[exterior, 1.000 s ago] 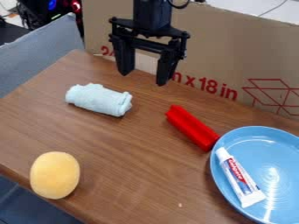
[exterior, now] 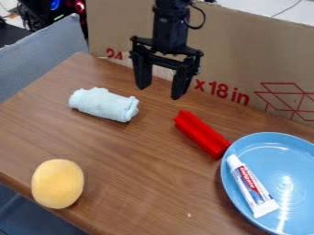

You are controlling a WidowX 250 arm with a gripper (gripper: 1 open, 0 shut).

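My black gripper (exterior: 161, 83) hangs open over the back of the wooden table, its two fingers pointing down with nothing between them. To its front left lies a rolled light-blue cloth (exterior: 105, 105). A red cylindrical object (exterior: 201, 133) lies diagonally to the gripper's front right. A yellow rounded object (exterior: 58, 183) sits near the front left edge. At the right, a white toothpaste tube (exterior: 252, 184) lies on a blue plate (exterior: 289, 169).
A cardboard box (exterior: 245, 64) stands along the back as a wall. A grey padded edge (exterior: 37, 64) borders the table's left. The middle front of the wooden table (exterior: 147, 184) is clear.
My gripper has shifted slightly right and, over the full second, lower in the view. The objects on the table have not moved.
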